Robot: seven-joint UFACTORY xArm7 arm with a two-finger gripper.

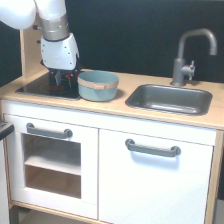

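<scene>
A grey-green pot stands on the wooden counter, at the right edge of the black stovetop. My white arm comes down from the upper left, and its dark gripper hangs over the stovetop, just left of the pot. The fingers are small and dark against a dark background, so how the fingers stand does not show. Whether they touch the pot's left side is also unclear.
A steel sink with a tall faucet fills the right of the counter. Bare wood lies between pot and sink. Below are a cabinet and an oven, each with a dark handle.
</scene>
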